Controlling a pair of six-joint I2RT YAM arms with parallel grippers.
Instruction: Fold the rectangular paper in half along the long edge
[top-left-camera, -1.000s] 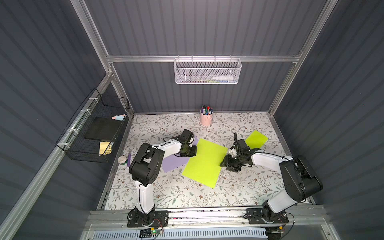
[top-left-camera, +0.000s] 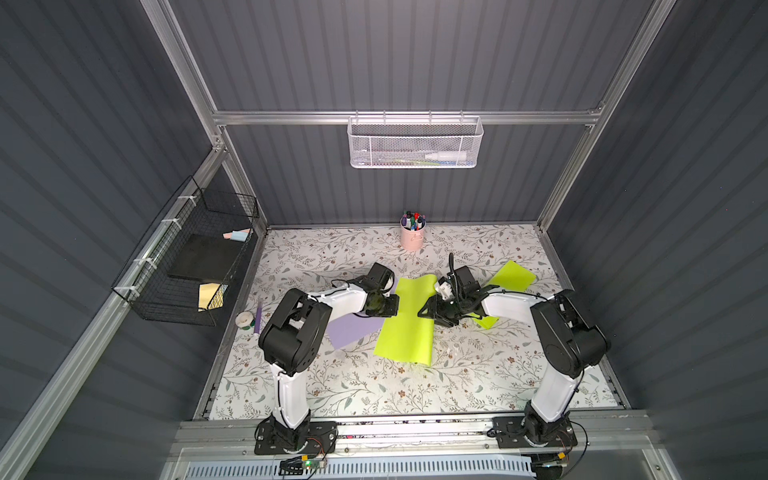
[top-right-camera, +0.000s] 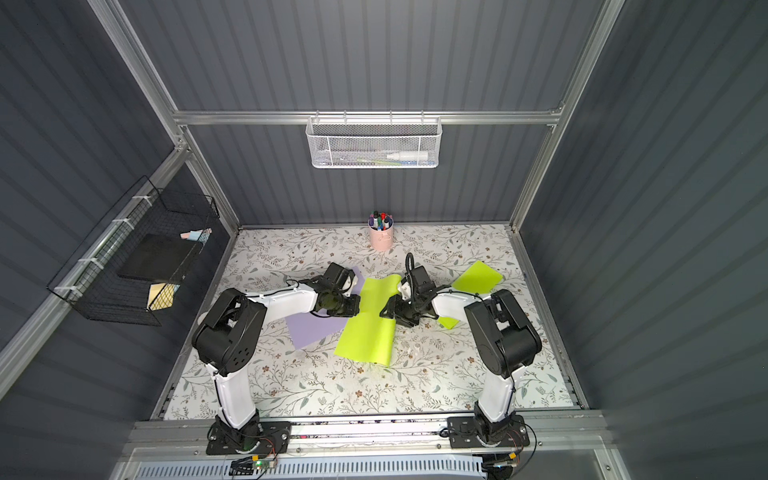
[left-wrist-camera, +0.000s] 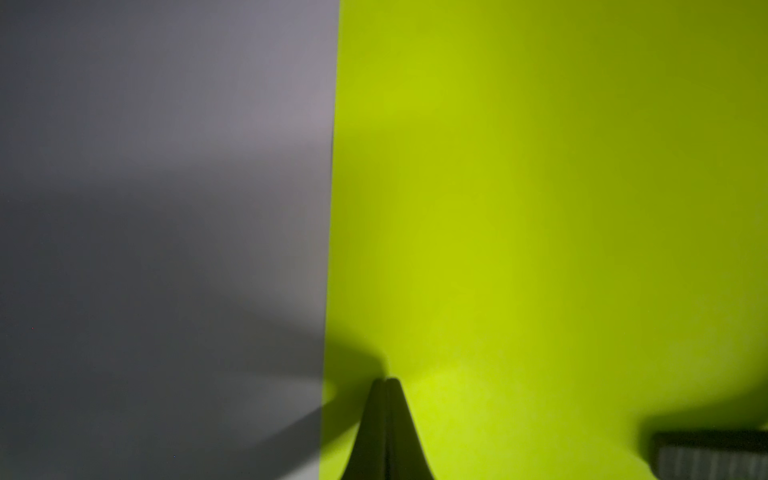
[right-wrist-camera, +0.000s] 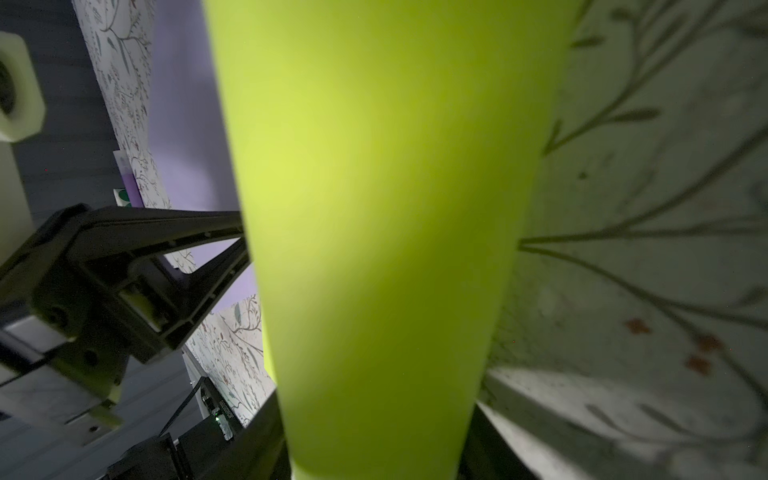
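The lime paper (top-left-camera: 404, 336) lies over part of a lavender sheet (top-left-camera: 348, 328), its right side curled up along its length. My left gripper is shut, its tips on the lime sheet just inside the left edge. My right gripper (top-left-camera: 432, 310) is at the curled side; in the right wrist view the raised paper (right-wrist-camera: 384, 200) fills the middle and covers its fingertips, so whether they have closed on it is hidden.
Another lime sheet (top-left-camera: 512, 277) lies under and behind the right arm. A pink pen cup (top-left-camera: 412, 238) stands at the back. A black wire basket (top-left-camera: 192, 296) hangs on the left wall. The front table area is clear.
My right gripper has moved left, bringing the paper's right side up and inward, so the flat sheet now looks narrower and curled. The left gripper has shifted slightly right and toward the front.
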